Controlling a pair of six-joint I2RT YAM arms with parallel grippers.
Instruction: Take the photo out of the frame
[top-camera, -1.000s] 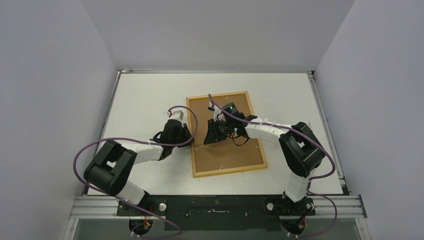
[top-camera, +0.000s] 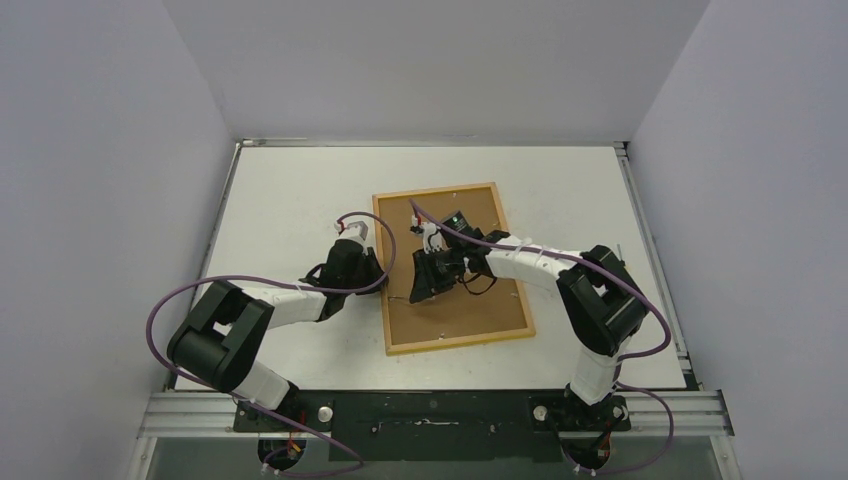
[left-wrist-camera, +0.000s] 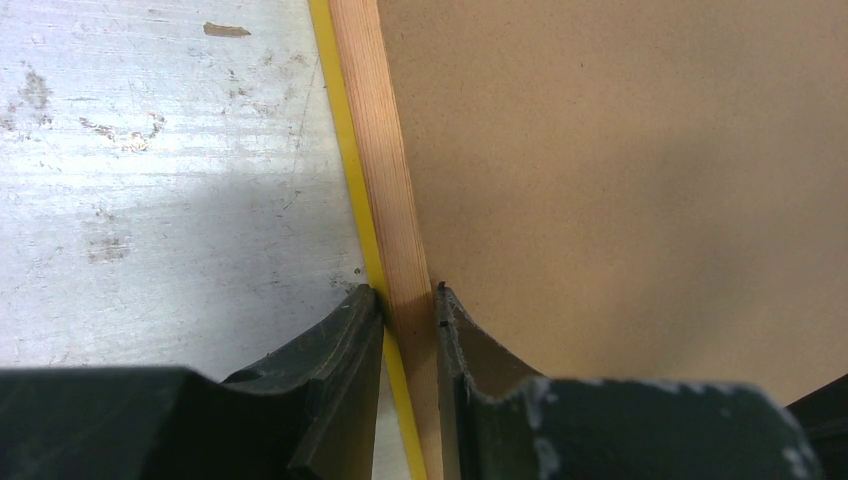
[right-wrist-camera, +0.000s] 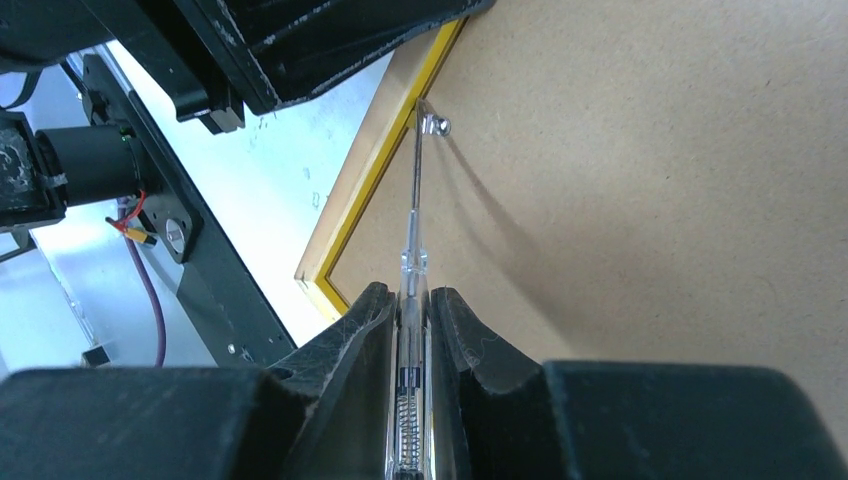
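Observation:
The picture frame (top-camera: 460, 344) lies back side up on the table, its light wooden border around a brown backing board (top-camera: 475, 310). No photo shows. My left gripper is shut on the frame's left bar (left-wrist-camera: 378, 130), one finger on either side of it. Over the board, my right gripper is shut on a slim screwdriver (right-wrist-camera: 408, 335) with a clear handle. The screwdriver's thin shaft reaches to the border beside a small metal tab (right-wrist-camera: 437, 125); whether its tip touches the tab I cannot tell.
Several small tabs sit around the board's edge, one of them (top-camera: 442, 335) near the front bar. The white table (top-camera: 290, 190) is clear left of and behind the frame. In the right wrist view the left arm (right-wrist-camera: 290, 50) stands close above the frame's edge.
My right gripper and the screwdriver have shifted a little toward the front of the table, along the left bar. The left gripper and the frame have stayed in place.

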